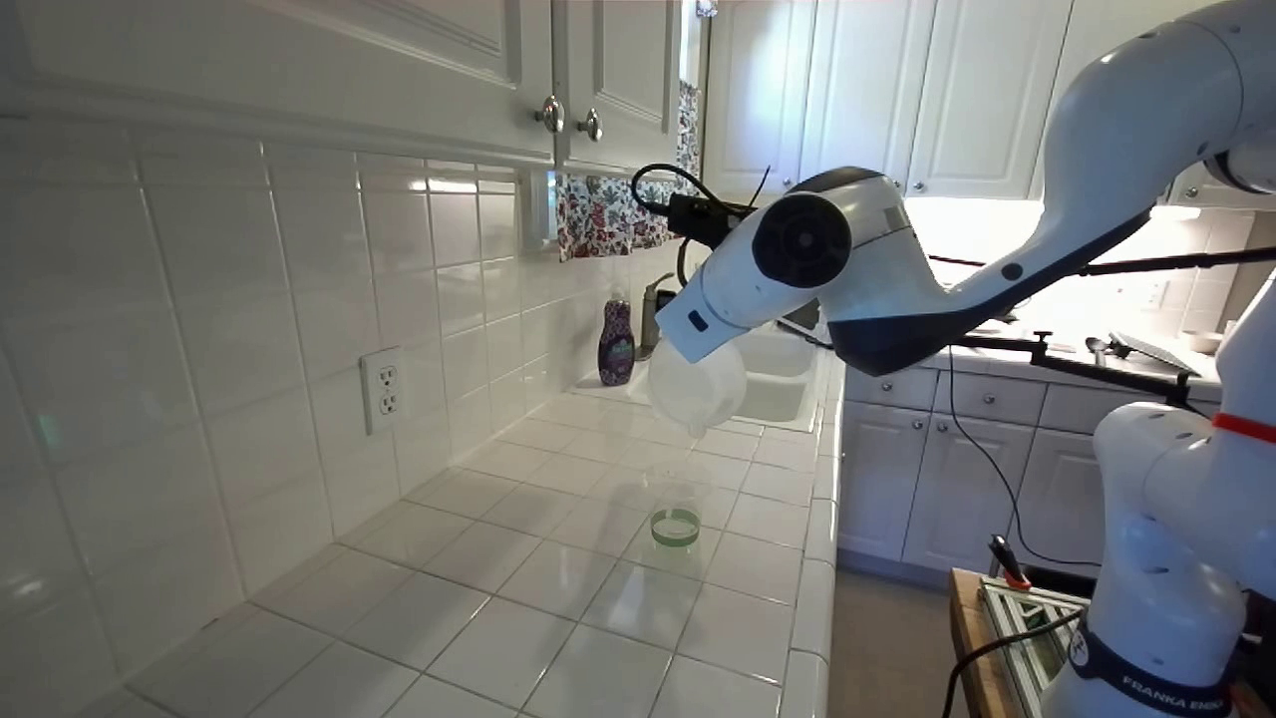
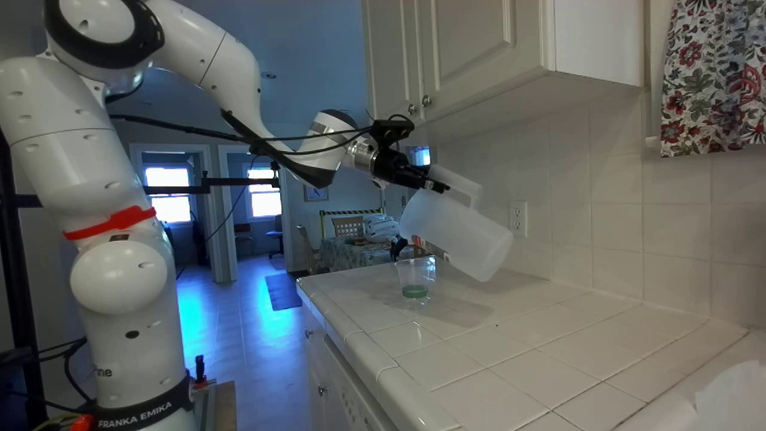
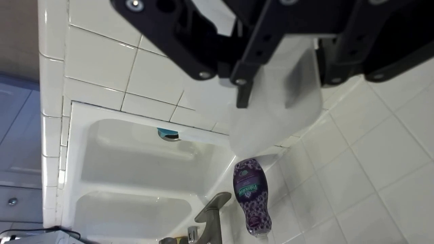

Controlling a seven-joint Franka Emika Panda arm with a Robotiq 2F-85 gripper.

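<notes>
A translucent white pitcher hangs tilted above the counter, with my gripper shut on its handle. In exterior view 1 the pitcher shows its mouth side, its spout pointing down. A clear cup stands upright on the tiles just below the pitcher's mouth, with a green ring around its base. No stream between pitcher and cup can be made out. In the wrist view the dark fingers overlap the blurred pitcher.
A purple dish soap bottle stands by the faucet and the white double sink. Upper cabinets hang above the counter. The tiled counter is clear around the cup.
</notes>
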